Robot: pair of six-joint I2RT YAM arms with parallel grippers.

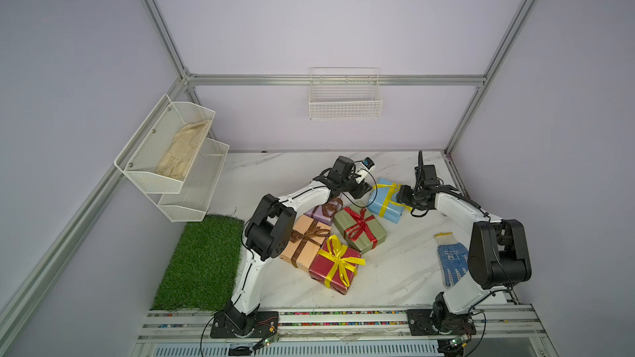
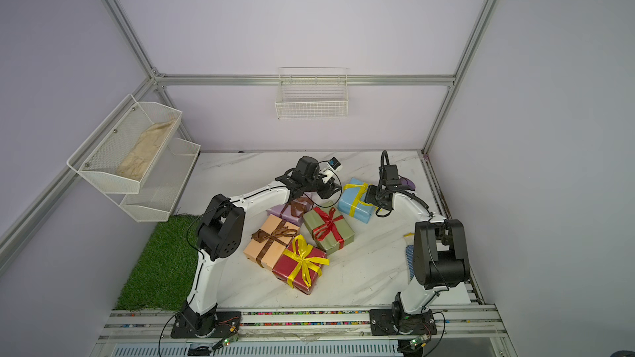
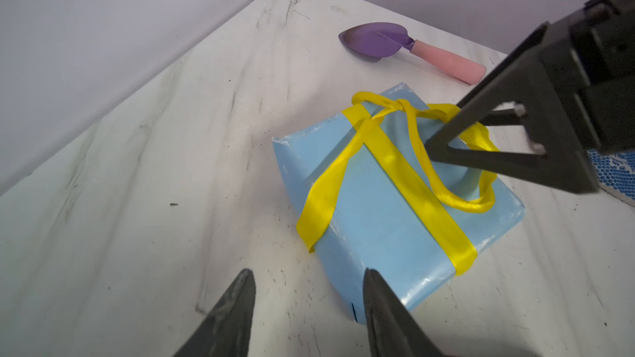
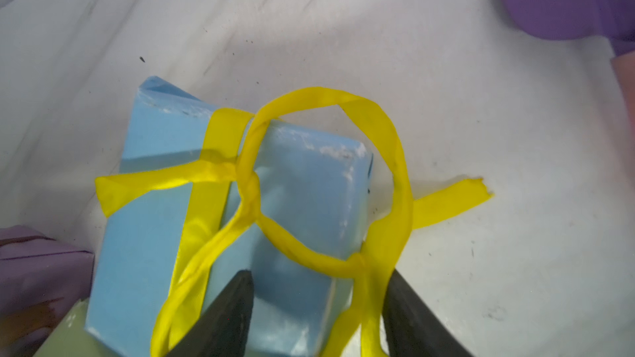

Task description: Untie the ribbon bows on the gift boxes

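Observation:
The blue box (image 3: pixel 403 224) carries a yellow ribbon (image 4: pixel 390 158) with a large loop and a loose tail. My left gripper is open, empty, just beside the box's back-left. My right gripper is open over the box's right part, with ribbon strands between or behind its fingers. Green box with red bow (image 1: pixel 363 234), peach box with brown bow (image 2: pixel 264 248), red box with yellow bow (image 1: pixel 330 274) and purple box with brown bow (image 2: pixel 281 211) are grouped in the middle and front.
A purple-bladed trowel (image 3: pixel 373 39) lies at the back right, a blue glove (image 1: pixel 449 257) at the right. Artificial grass (image 1: pixel 198 264) and wire baskets (image 1: pixel 165 158) are on the left. Bare table shows at the back left.

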